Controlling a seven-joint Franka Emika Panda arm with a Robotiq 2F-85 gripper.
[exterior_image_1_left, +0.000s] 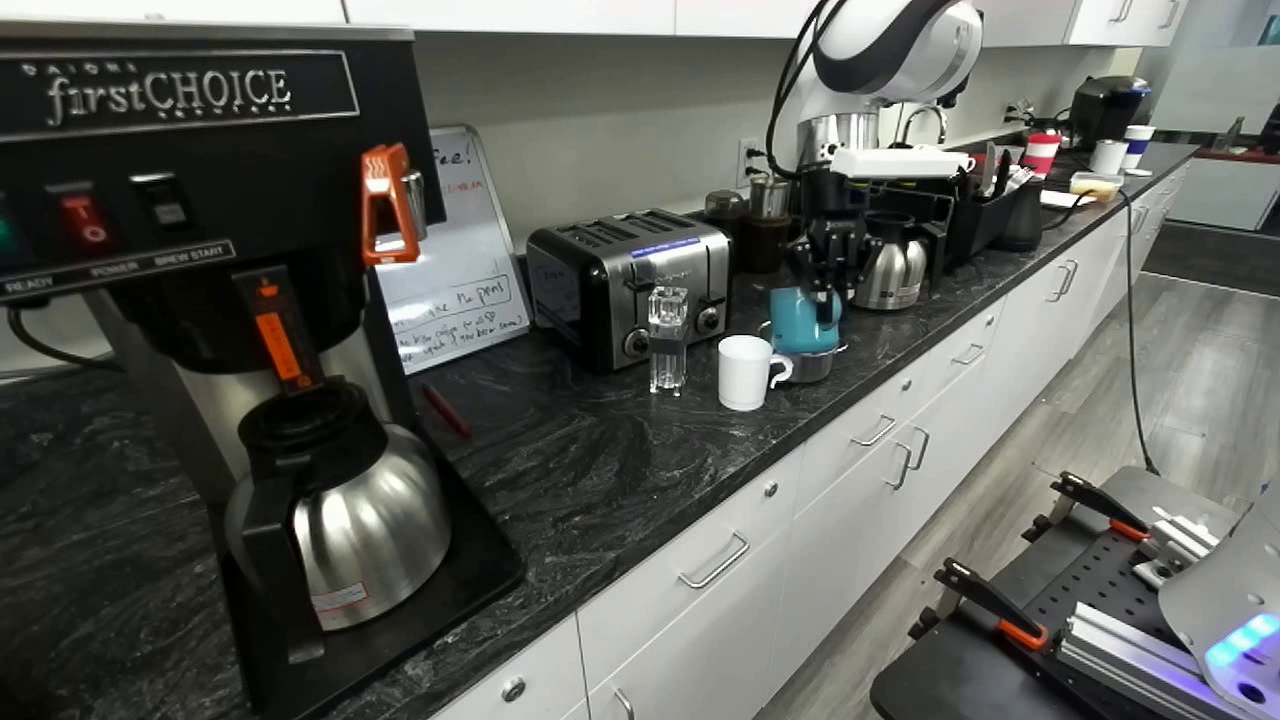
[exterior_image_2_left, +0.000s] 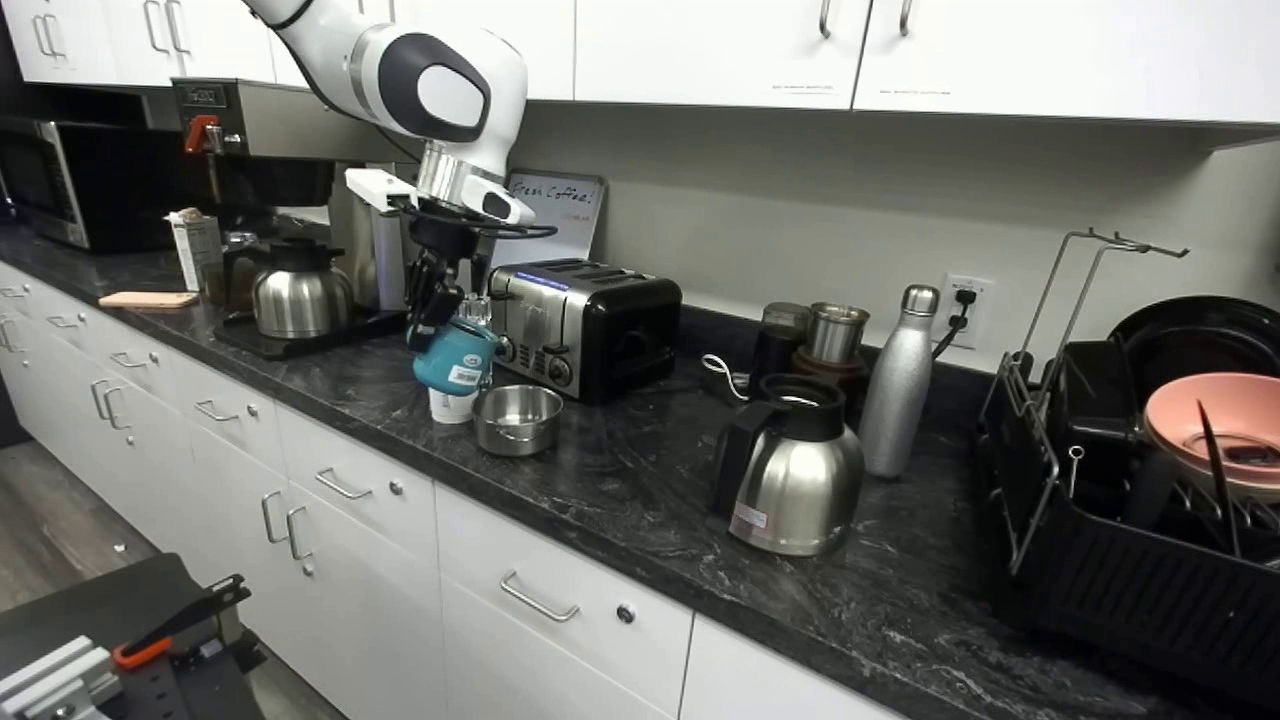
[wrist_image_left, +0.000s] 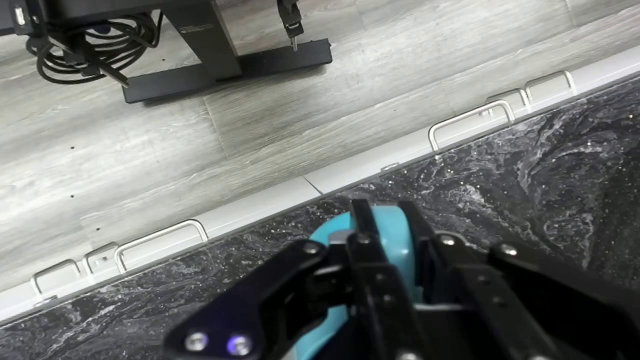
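A teal mug (exterior_image_1_left: 801, 322) is held tilted above the counter, my gripper shut on its handle side. In the wrist view the mug (wrist_image_left: 393, 231) shows between and behind the black fingers; its inside is hidden. Just below it in exterior view 1 is a small steel pot (exterior_image_1_left: 812, 367), partly covered by the mug. A white mug (exterior_image_1_left: 741, 374) stands upright to the pot's left. From exterior view 2 the teal mug (exterior_image_2_left: 453, 356) overlaps the white mug (exterior_image_2_left: 450, 407), beside the steel pot (exterior_image_2_left: 517, 426).
Behind stand a toaster (exterior_image_1_left: 630, 282) and a clear grinder (exterior_image_1_left: 668, 342). A coffee maker's carafe (exterior_image_1_left: 372, 528) is at the left; another carafe (exterior_image_2_left: 797, 468) and a silver bottle (exterior_image_2_left: 897, 390) stand farther along. Dark counter between toaster and coffee maker is mostly bare.
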